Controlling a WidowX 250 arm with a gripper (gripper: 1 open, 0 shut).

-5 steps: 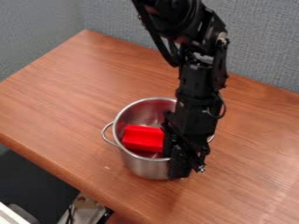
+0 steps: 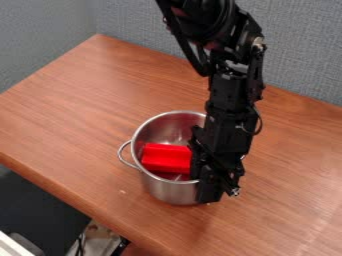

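Observation:
A steel pot point(image 2: 175, 192) with a side handle stands near the front of the wooden table. Inside it lies a red rectangular block. My black gripper point(image 2: 211, 178) reaches down at the right of the pot, over its rim and beside the red object's right end. Its fingers are dark and overlap, so whether they are apart or closed on anything is hidden.
The bare table point(image 2: 83, 105) spreads to the left, behind and right of the pot. A grey partition point(image 2: 301, 55) runs along the back. The table's edge drops off at the front left.
My arm and gripper have shifted slightly to the right. The pot and the red object look almost unchanged.

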